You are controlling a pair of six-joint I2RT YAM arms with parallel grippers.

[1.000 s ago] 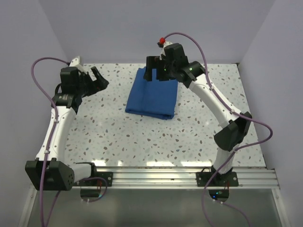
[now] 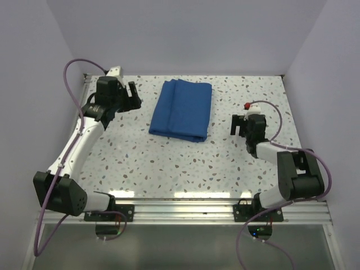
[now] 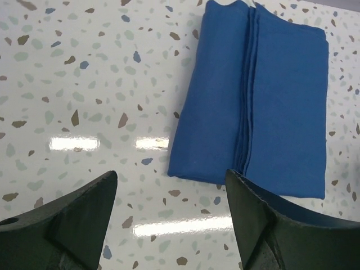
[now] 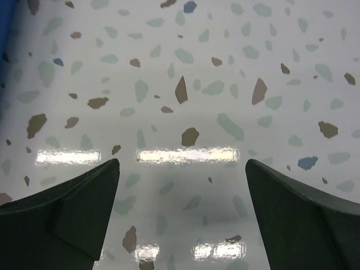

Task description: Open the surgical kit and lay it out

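A blue cloth bundle [image 2: 183, 109] lies folded on the table, with one fold line running lengthwise nearer its left side. In the left wrist view the blue bundle [image 3: 219, 101] fills the right half, its layered edges showing along the fold. To its left hangs my left gripper [image 2: 135, 97], open, nothing between its fingers. My right gripper [image 2: 236, 125] is open and empty on the right side of the table, clear of the cloth. Only a thin blue strip [image 4: 4, 34] of the bundle shows at the right wrist view's left edge.
The speckled table [image 2: 152, 169] is bare in front of the bundle and on both sides of it. A metal rail [image 2: 183, 207] runs along the front edge. Grey walls close off the back and sides.
My right arm has drawn back from over the bundle to the right side. The left gripper has moved a little to the right. The bundle looks the same.
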